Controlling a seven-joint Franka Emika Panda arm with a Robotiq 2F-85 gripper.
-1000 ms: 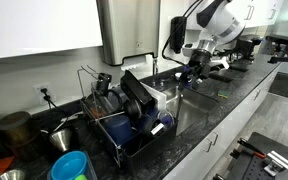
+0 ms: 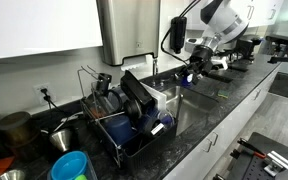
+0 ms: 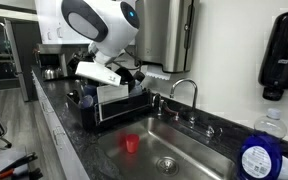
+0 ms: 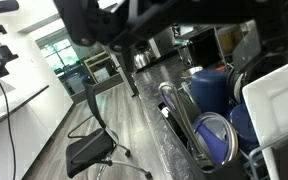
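My white arm (image 3: 102, 28) reaches over the counter beside the sink (image 3: 184, 160). At its end the gripper (image 2: 191, 70) is open, small and partly lost against the background in exterior view 1. Dark, blurred gripper parts fill the top of the wrist view. No object shows in its grasp. In the sink stands a red cup (image 3: 132, 143). The black dish rack (image 2: 139, 142) on the counter is crowded with pans and dishes, among them a blue cup (image 4: 214, 138) at its edge in the wrist view.
A faucet (image 3: 194, 95) rises behind the sink. A clear bottle with a blue label (image 3: 260, 158) stands at the sink's near corner in exterior view 2. Metal pots (image 2: 22, 130) and a blue bowl (image 2: 72, 165) sit left of the rack. An office chair (image 4: 94, 145) occupies the floor.
Over the last second the arm has shifted slightly beside the sink. The rack and its dishes have not moved.
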